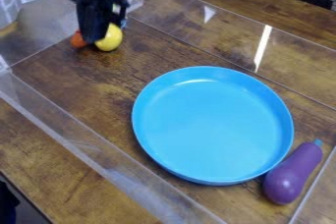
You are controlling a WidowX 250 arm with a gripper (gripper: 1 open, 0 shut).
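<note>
The black gripper (89, 17) is raised at the upper left, just above and partly in front of a small yellow object (109, 38) and an orange-red object (79, 38). It looks shut, with nothing visible held in it, though it is blurred. A large blue plate (211, 125) lies at the centre right. A purple eggplant toy (292, 172) lies beside it at the lower right.
Clear plastic walls surround the wooden work surface (73, 100). The left and middle of the surface are bare, as is the area behind the plate.
</note>
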